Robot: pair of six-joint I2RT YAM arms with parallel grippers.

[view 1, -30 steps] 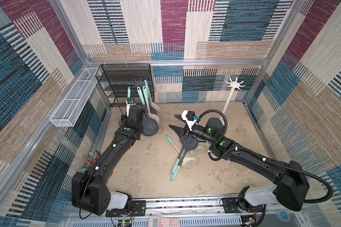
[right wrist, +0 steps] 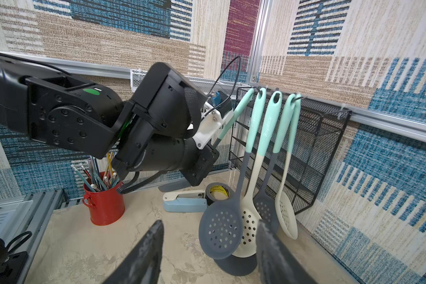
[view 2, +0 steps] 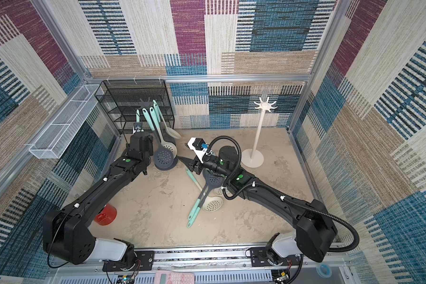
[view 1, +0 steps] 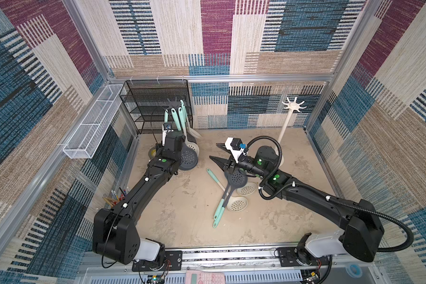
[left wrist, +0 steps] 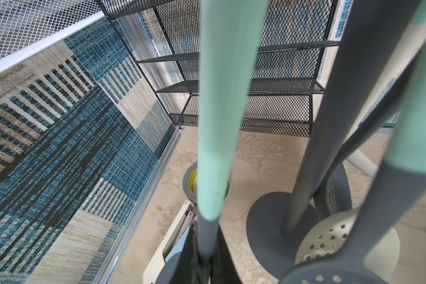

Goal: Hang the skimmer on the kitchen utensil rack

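Observation:
My left gripper is shut on the grey shaft of a skimmer (left wrist: 218,142), just below its mint handle. The skimmer stands nearly upright, tilted in the right wrist view. Its handle top is close to the hooks of the dark utensil rack (view 1: 174,103); whether it touches a hook I cannot tell. Several mint-handled utensils hang on that rack, among them a grey skimmer (right wrist: 221,229) and a cream one (right wrist: 249,232). The held skimmer's head is mostly hidden. My right gripper is open, with nothing between its fingers, above the table's middle.
Loose utensils, including a grey skimmer (view 1: 236,179) and a cream one (view 1: 237,204), lie beneath the right arm. A black mesh shelf (view 1: 153,104) stands behind the rack. A tape roll (right wrist: 218,191), stapler (right wrist: 185,201) and red cup (right wrist: 107,206) are at the left.
My left gripper has moved slightly to the right with the skimmer, bringing its handle closer to the hanging utensils. The right arm has shifted very slightly left. The loose utensils lie where they were.

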